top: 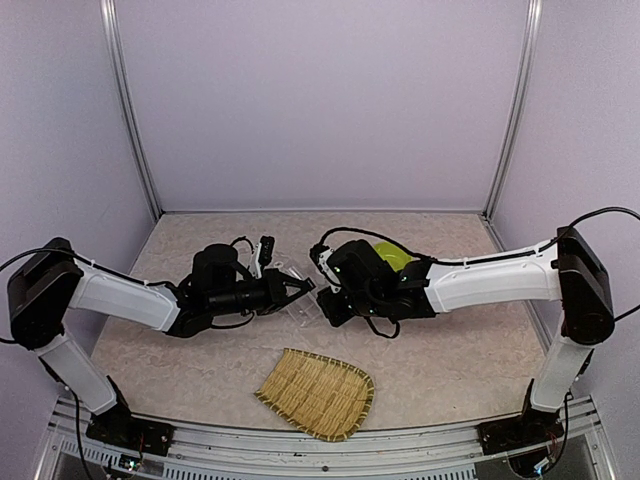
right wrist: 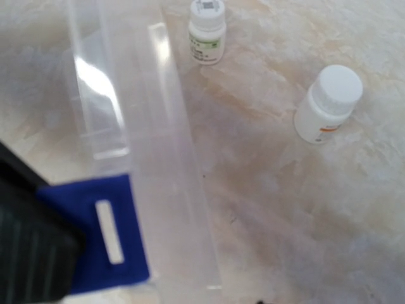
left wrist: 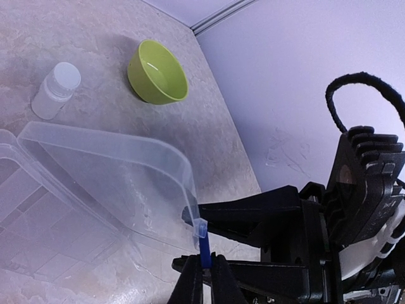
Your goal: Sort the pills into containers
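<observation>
A clear plastic box (left wrist: 54, 221) has its lid (left wrist: 120, 168) standing raised in the left wrist view. At the corner of that clear plastic is a thin blue tab (left wrist: 204, 250) with a slot. My left gripper is shut on the tab; the right wrist view shows black fingers (right wrist: 35, 247) overlapping it. From the right comes my right gripper, its fingers parted above and below the lid's corner; nothing clearly shows held. White pill bottles (right wrist: 329, 104) stand beside the box; one bottle (right wrist: 207, 35) has a green label. No loose pills show.
A green bowl (left wrist: 158, 73) stands on the table near another white bottle (left wrist: 57, 88). A woven straw mat (top: 317, 393) lies at the front. Both arms meet close together over the middle, partly covering the box. The table's front sides are clear.
</observation>
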